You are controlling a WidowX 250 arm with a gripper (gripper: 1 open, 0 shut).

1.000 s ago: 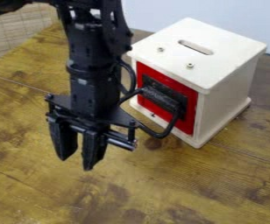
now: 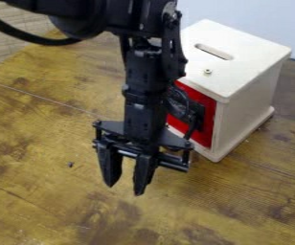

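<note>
My black gripper point(image 2: 125, 172) hangs over the wooden table in front of a white wooden box point(image 2: 246, 81), its fingers apart with nothing visible between them. The box has a slot and a screw on top and a red front panel point(image 2: 204, 132), which my arm largely hides.
The wooden table point(image 2: 41, 153) is bare to the left and in the foreground. A white wall point(image 2: 272, 24) stands behind the box, and a tiled surface shows at the upper left.
My arm and gripper have moved right and slightly toward the camera, now covering much more of the box's red front. The box has stayed in place.
</note>
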